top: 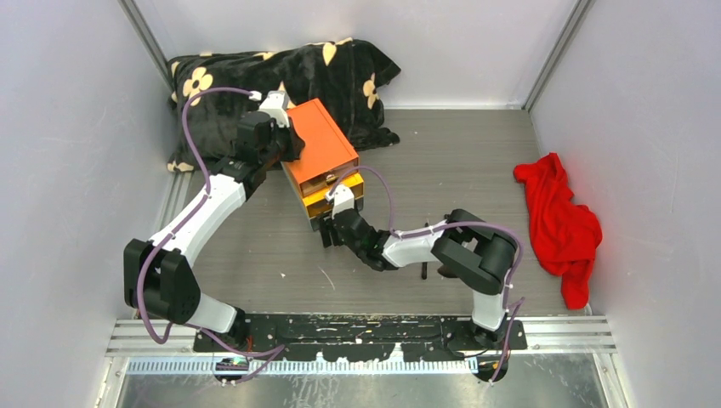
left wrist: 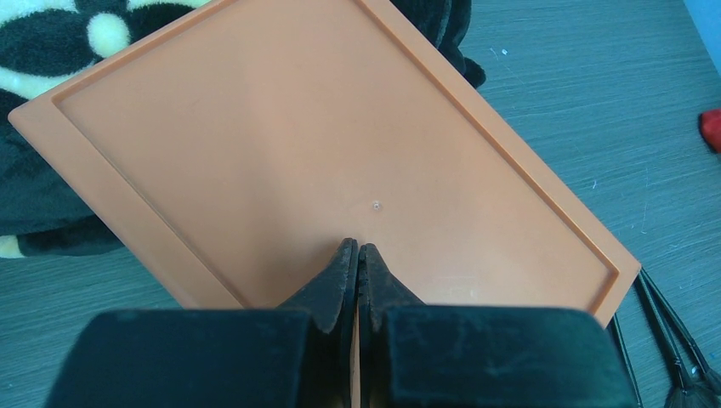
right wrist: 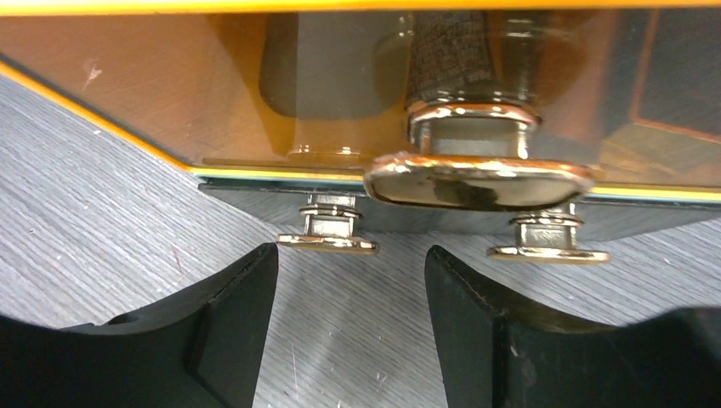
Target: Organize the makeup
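Observation:
An orange-topped box [top: 323, 132] with yellow drawers sits tilted beside the pillow. My left gripper is shut over its lid [left wrist: 323, 127], nothing visible between the fingers. My right gripper is part open at the drawer fronts, its fingers either side of a small lower metal knob [right wrist: 327, 243], slightly short of it in the image. A larger knob [right wrist: 476, 183] is above, another small knob [right wrist: 548, 253] to the right. Items show dimly through the translucent drawer [right wrist: 332, 76].
A black floral pillow [top: 221, 76] lies at the back left, a red cloth [top: 557, 229] at the right. Dark brushes [top: 424, 270] lie partly under the right arm. The floor at back right is clear.

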